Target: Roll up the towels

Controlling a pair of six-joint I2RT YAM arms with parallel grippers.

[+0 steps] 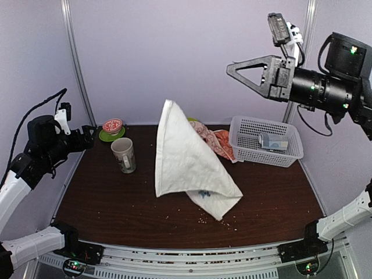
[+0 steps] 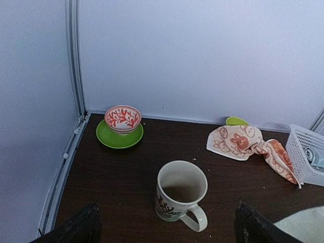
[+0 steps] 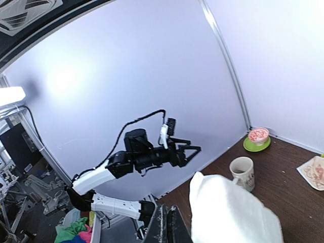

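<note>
A white towel (image 1: 186, 157) is spread in the middle of the top view, one corner raised high, its lower part creased; in the right wrist view it appears bottom centre (image 3: 233, 212). A pink patterned towel (image 2: 238, 142) lies crumpled at the back beside the basket. My right gripper (image 1: 229, 70) is raised high at the upper right, apart from the white towel, shut with nothing visible between its fingers. My left gripper (image 1: 93, 133) hangs over the left side, open and empty, its fingers at the bottom edge of the left wrist view.
A mug (image 1: 123, 156) stands left of centre, behind it a red bowl (image 1: 112, 125) on a green saucer (image 1: 108, 138). A white basket (image 1: 256, 151) holding a pale cylindrical item (image 1: 273, 141) stands back right. The front left of the table is clear.
</note>
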